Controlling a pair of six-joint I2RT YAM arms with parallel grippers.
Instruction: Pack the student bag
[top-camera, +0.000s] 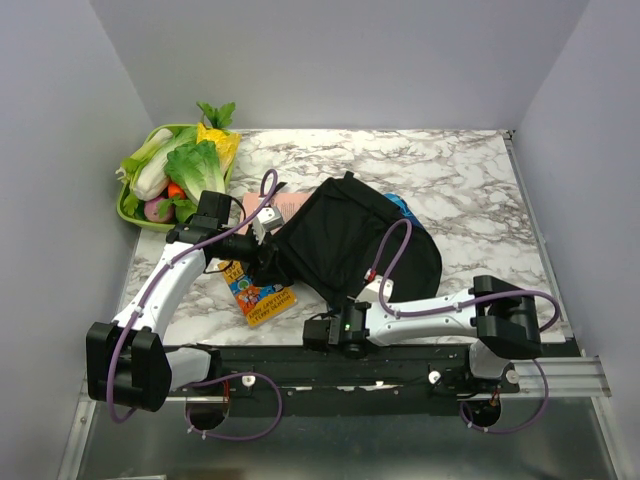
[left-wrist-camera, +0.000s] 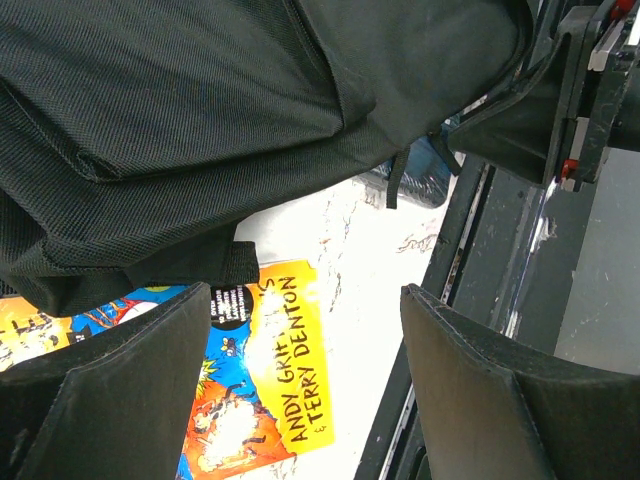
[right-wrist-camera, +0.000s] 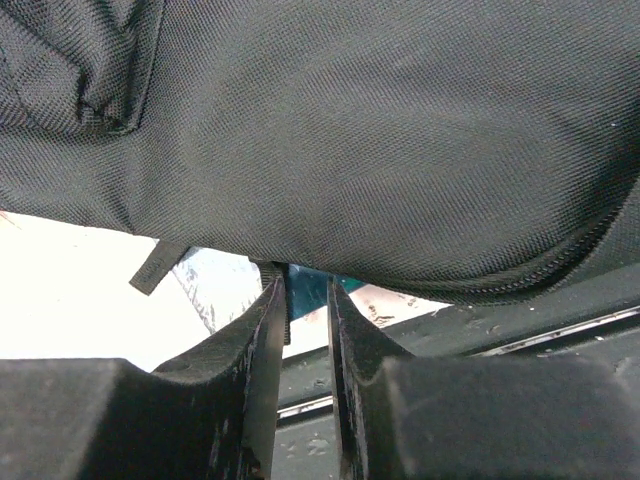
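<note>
A black fabric bag (top-camera: 350, 235) lies flat on the marble table, its cloth filling the upper part of both wrist views. Partly beneath its left edge is a colourful book (top-camera: 262, 303), whose yellow cover with author names (left-wrist-camera: 285, 350) shows in the left wrist view. Above the book, beside the bag, my left gripper is open and empty. My right gripper stands at the bag's near edge, its narrow fingers open. A short black strap (right-wrist-camera: 272, 275) hangs by its left finger; I cannot tell whether they touch.
A green basket (top-camera: 125, 210) of vegetables stands at the back left. A pink sheet (top-camera: 290, 204) and a blue item (top-camera: 403, 208) peek out around the bag. The table's right side is clear. A dark rail (top-camera: 260, 360) runs along the front.
</note>
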